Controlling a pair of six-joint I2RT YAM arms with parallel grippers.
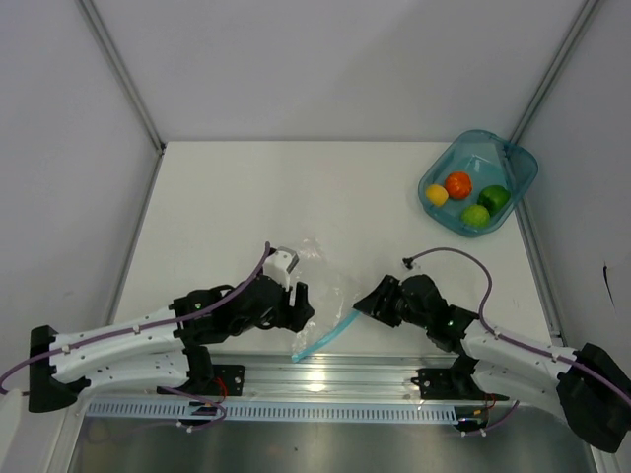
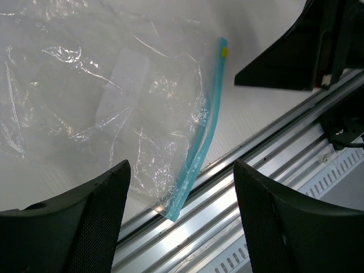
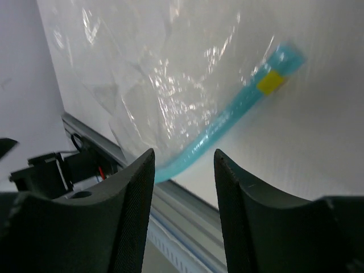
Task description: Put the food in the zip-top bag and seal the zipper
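Observation:
The clear bag (image 1: 320, 286) lies flat and empty on the table, its blue zipper strip (image 1: 327, 337) slanting along the front edge. A yellow slider (image 3: 270, 82) sits near the strip's right end. My left gripper is over the strip's near end, fingers part open with nothing gripped between the fingers. My right gripper stands open around the line of the strip, above it, holding nothing. The food lies in a blue basket (image 1: 525, 175) at the far right: an orange-red tomato (image 1: 457, 184), a yellow piece (image 1: 437, 195), and two green pieces (image 1: 475, 216).
A metal rail (image 1: 325, 372) runs along the table's front edge, just beyond the strip's near end. Both arms are close together over the bag. The back and left of the white table (image 1: 256, 187) are bare.

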